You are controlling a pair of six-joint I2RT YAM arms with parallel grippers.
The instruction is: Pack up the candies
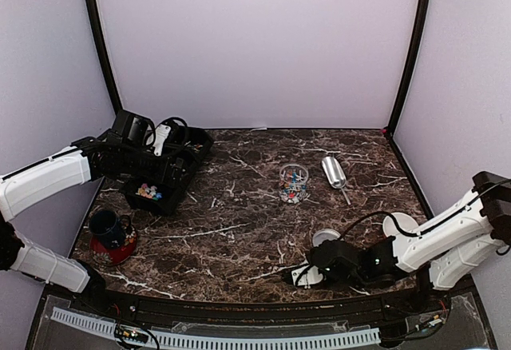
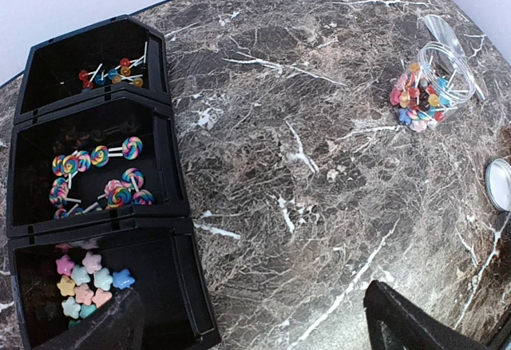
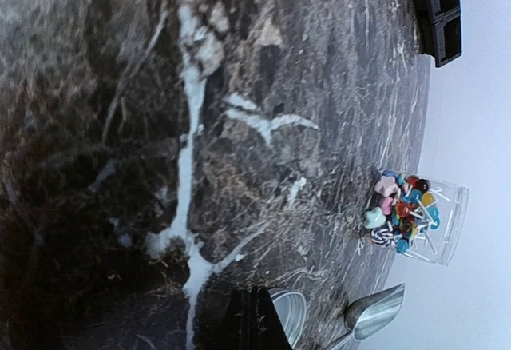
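The shiny metal jar lid (image 1: 326, 236) lies on the marble table by the right arm. In the right wrist view, my right gripper is shut with nothing between its fingers. Part of the lid (image 3: 292, 316) shows just outside them, the rest hidden behind. Farther back stands the clear open jar (image 1: 293, 184), its mixed candies (image 3: 403, 210) seen through the wall. Over the black tray (image 2: 185, 278) my left gripper is open and empty. Star candies (image 2: 83, 292), swirl lollipops (image 2: 120, 196) and round lollipops (image 2: 124, 72) lie in separate compartments.
A metal scoop (image 1: 333, 172) rests right of the jar. A dark mug (image 1: 105, 228) stands on a red saucer (image 1: 114, 252) at front left; a white round item (image 1: 401, 224) lies beside the right arm. The table's middle is bare.
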